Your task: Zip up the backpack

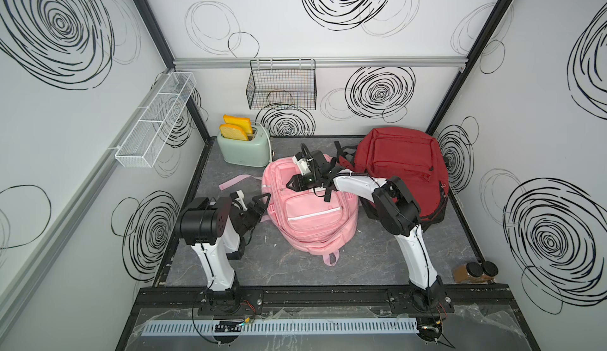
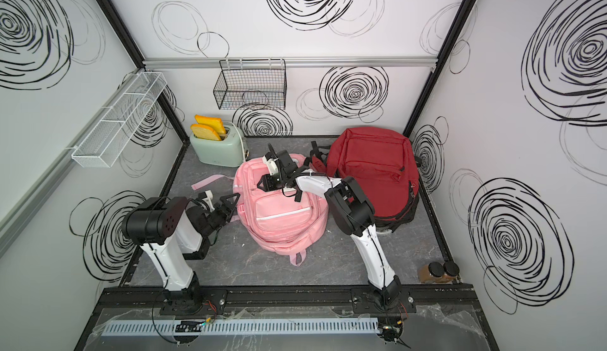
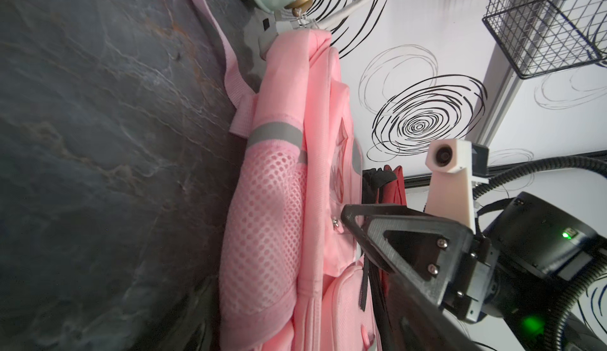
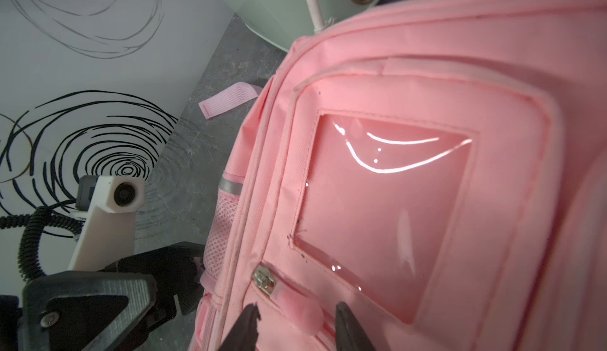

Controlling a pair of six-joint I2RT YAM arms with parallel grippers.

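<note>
The pink backpack (image 1: 316,230) lies on the table; a pink zipper pull (image 4: 300,310) with a metal slider (image 4: 265,280) shows beside its clear front pocket (image 4: 385,212). My right gripper (image 1: 294,182) hangs over the upper front of the bag; in the right wrist view its dark fingertips lie at the bottom edge near the pull, apart, apparently empty. My left gripper (image 1: 259,205) is low at the bag's left side, by the mesh side pocket (image 3: 256,224), its fingers apart; in its wrist view the fingers are blurred at the bottom edge.
A mint toaster (image 1: 243,151) with yellow slices stands behind, a red backpack (image 1: 404,180) lies at the right, two jars (image 1: 474,274) sit at the front right. Wire baskets (image 1: 281,85) hang on the walls. Bare table shows at front left and centre.
</note>
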